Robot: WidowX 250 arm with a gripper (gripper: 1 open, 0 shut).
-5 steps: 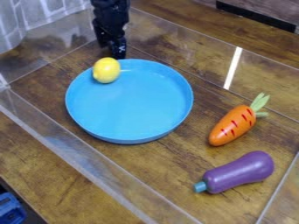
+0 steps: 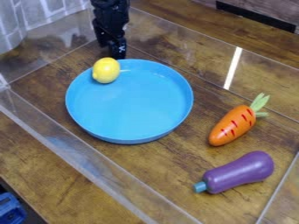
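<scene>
A black robot gripper (image 2: 110,44) hangs at the top of the view, above the back edge of a blue plate (image 2: 131,107). Its fingertips are dark against the wood, so their spread is hard to make out. A yellow round object (image 2: 107,70) rests on the upper left of the plate, just below the gripper and apart from it as far as shows.
An orange toy carrot (image 2: 233,125) lies right of the plate, with a purple toy eggplant (image 2: 239,173) below it. A blue object (image 2: 9,209) is cut off at the lower left corner. Bare wood surrounds the plate.
</scene>
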